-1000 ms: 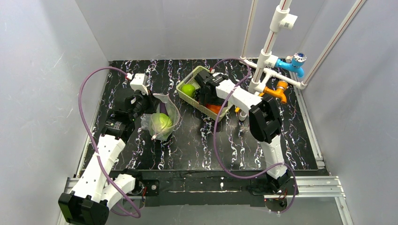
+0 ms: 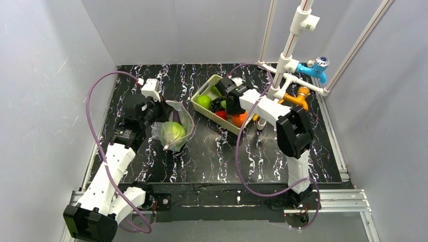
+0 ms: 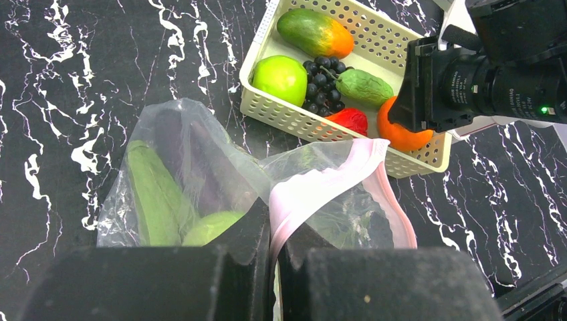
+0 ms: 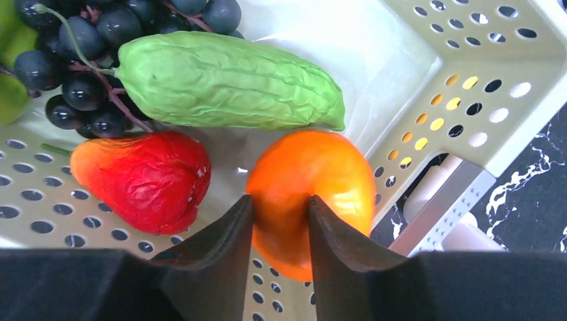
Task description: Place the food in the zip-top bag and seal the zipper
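The clear zip top bag stands open on the left, with my left gripper shut on its pink zipper edge. Through the plastic show a long green vegetable, a round green cabbage-like one and a dark purple item. On the right, my right gripper is over the basket, fingers apart, directly above an orange fruit that is wider than the gap. Also in the basket are a red pepper, green gourd, dark grapes, green apple and papaya.
A white pipe stand with a blue tap and an orange tap rises close behind the right arm. The dark marbled tabletop is clear in front of the bag and basket.
My right gripper has shifted right within the basket, toward the orange fruit's end, uncovering the grapes, the red pepper and more of the orange fruit. The left arm and the bag look nearly still.
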